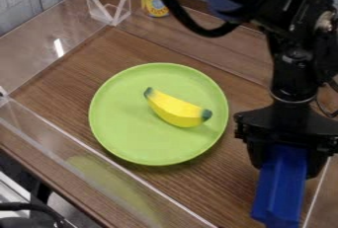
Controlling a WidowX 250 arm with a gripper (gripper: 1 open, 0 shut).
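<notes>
The black gripper (280, 149) is at the right, low over a long blue block (278, 194) that reaches toward the near edge. The block's upper end is hidden among the gripper's parts, and whether the fingers are closed on it is unclear. A yellow toy banana (176, 108) lies on a green plate (138, 145) left of the gripper.
A clear plastic wall (53, 123) runs along the left side of the wooden surface (93, 64). A yellow can (154, 3) stands at the back. Bare wood shows behind the plate, and cables hang over the back area.
</notes>
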